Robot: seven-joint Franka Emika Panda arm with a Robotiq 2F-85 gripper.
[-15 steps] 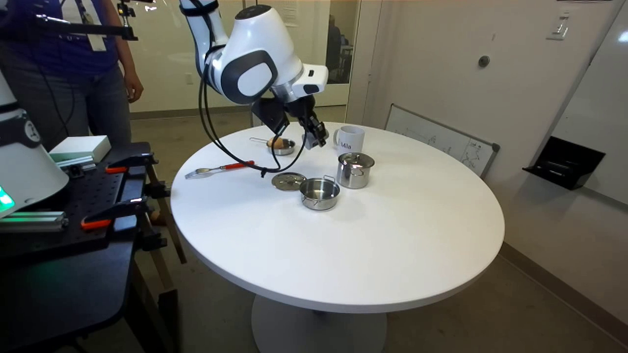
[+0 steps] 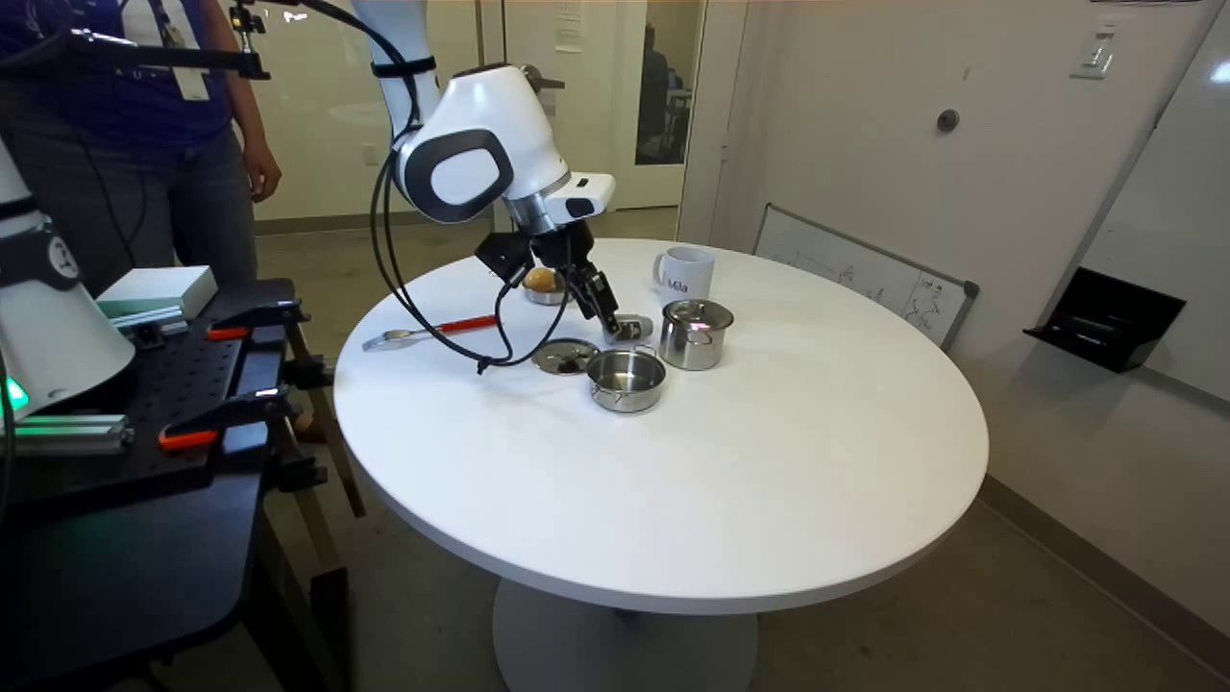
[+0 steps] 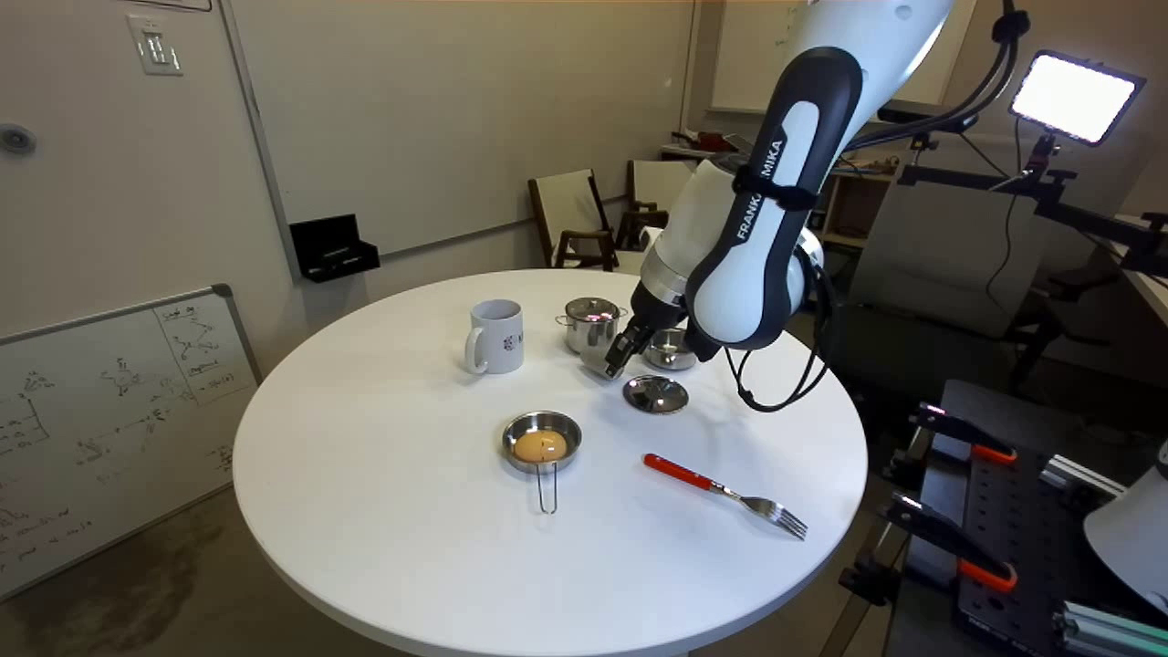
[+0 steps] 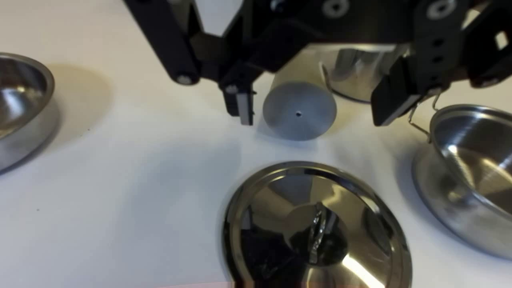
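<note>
A small grey cylinder [image 4: 300, 113] lies on its side on the white table, its flat round end facing the wrist camera. My gripper is open around it, with a visible gap between the cylinder and each of the fingers [image 4: 246, 108]. In exterior view 1 the gripper [image 2: 612, 331] reaches down to the table beside the cylinder [image 2: 634, 329], left of the lidded steel pot [image 2: 695, 334]. Exterior view 2 shows the cylinder [image 3: 598, 360] partly hidden by the fingertips.
A loose lid [image 4: 317, 230] and an open steel pan [image 4: 458, 211] lie close to the gripper. Farther off are a white mug [image 3: 498, 338], a small pan [image 3: 574, 443] holding a brownish-orange item, and a red-handled fork [image 3: 684, 473]. The table's near side in exterior view 1 is clear.
The gripper has come down and toward the camera of exterior view 1, from above the table near the mug. The grey cylinder, earlier raised at its fingers, now lies on the table.
</note>
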